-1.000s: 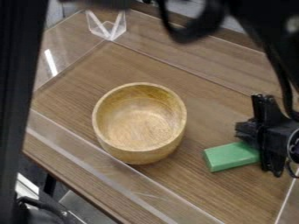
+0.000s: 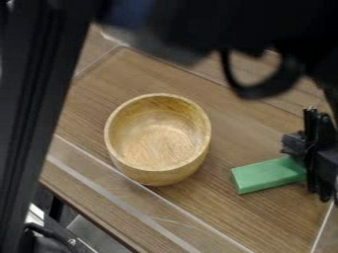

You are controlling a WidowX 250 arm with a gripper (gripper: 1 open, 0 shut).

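A green block (image 2: 264, 176) lies on the wooden table to the right of a wooden bowl (image 2: 156, 138), which is empty. My gripper (image 2: 311, 158) is at the right edge, low over the right end of the block. Its black fingers are seen side-on, and whether anything is between them is hidden.
The wooden table (image 2: 172, 212) has clear strips along it and an edge at the lower left. Dark arm parts fill the top of the view, and another runs along the left side.
The dark arm parts overhead have shifted and now cover more of the back of the table. The gripper has moved slightly right; the block and bowl look unmoved.
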